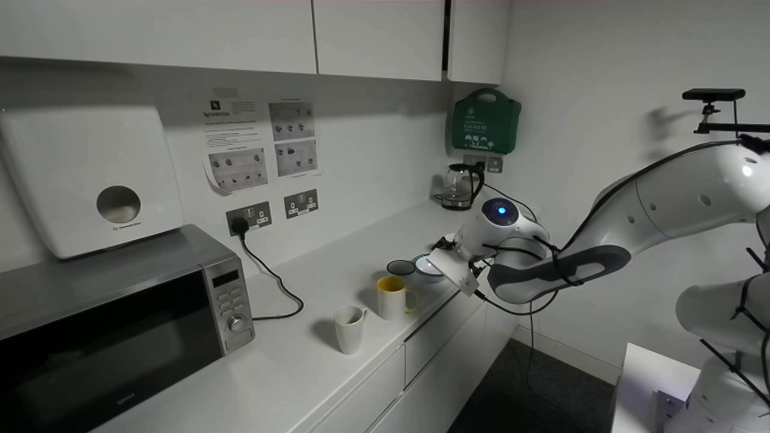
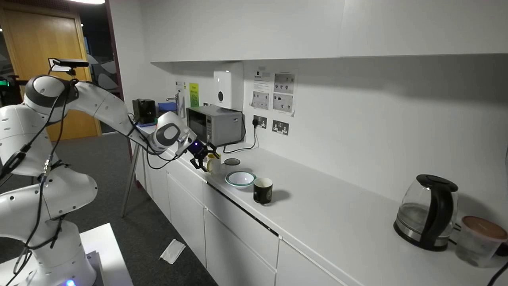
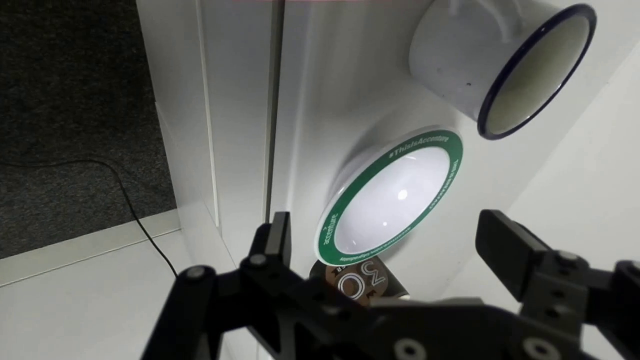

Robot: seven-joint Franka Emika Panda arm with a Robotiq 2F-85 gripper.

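Observation:
My gripper is open, its fingers wide apart and nothing gripped between them. Ahead of it in the wrist view lies a white bowl (image 3: 393,201) with a green lettered rim. A white mug with a dark blue rim (image 3: 474,60) stands beyond the bowl. Behind the bowl, a black mug with a brown round print (image 3: 360,281) is partly covered by bowl and gripper. In exterior view 2 the gripper (image 2: 210,159) hovers by the counter's front edge, overlapping the yellow-lined mug (image 2: 215,164). Exterior view 1 hides the fingertips behind the wrist.
A plain white mug (image 1: 350,332) stands closest to the microwave (image 1: 209,288). At the counter's other end are a glass kettle (image 2: 425,214) and a clear container with a brown lid (image 2: 481,240). Between kettle and black mug the counter (image 2: 328,205) is bare.

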